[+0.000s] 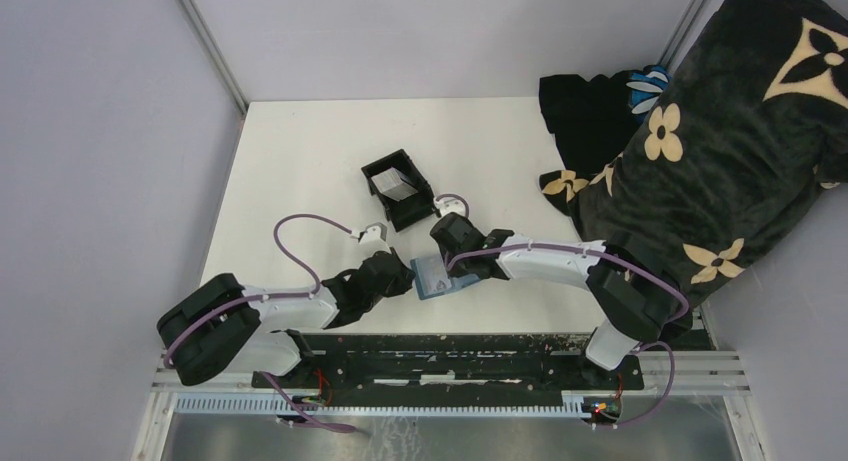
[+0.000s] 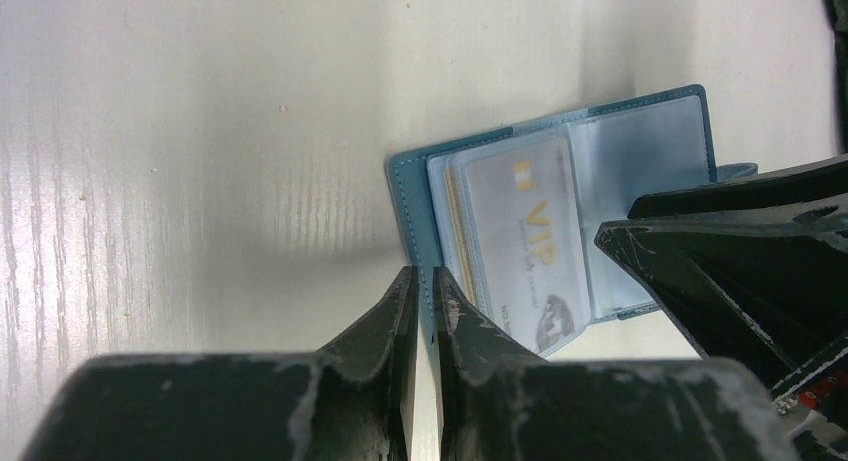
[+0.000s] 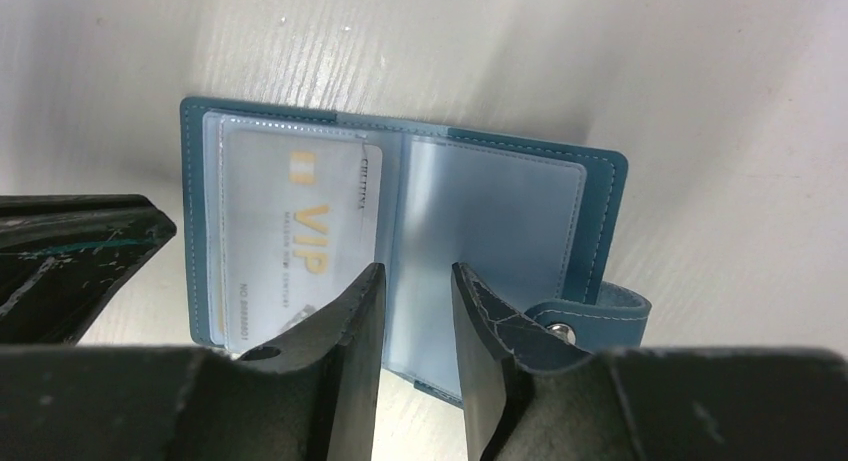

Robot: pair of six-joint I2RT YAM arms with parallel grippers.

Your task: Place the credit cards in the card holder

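The blue card holder (image 1: 428, 291) lies spread open on the table between my two grippers. In the right wrist view, a pale card (image 3: 300, 231) with gold VIP lettering sits in its clear left sleeve, while the right sleeve (image 3: 485, 216) shows no card. My left gripper is open by a narrow gap, its fingertips at the holder's left edge; whether they touch it cannot be told. Over the middle of the holder, my right gripper is partly open with nothing between its fingers. White cards (image 1: 394, 184) lie in the black box (image 1: 410, 213).
A snap strap (image 3: 600, 316) sticks out from the holder's right side. The black box stands just behind the grippers. Dark cloth (image 1: 590, 121) and a patterned blanket (image 1: 730, 171) cover the right side. The table's back left is bare.
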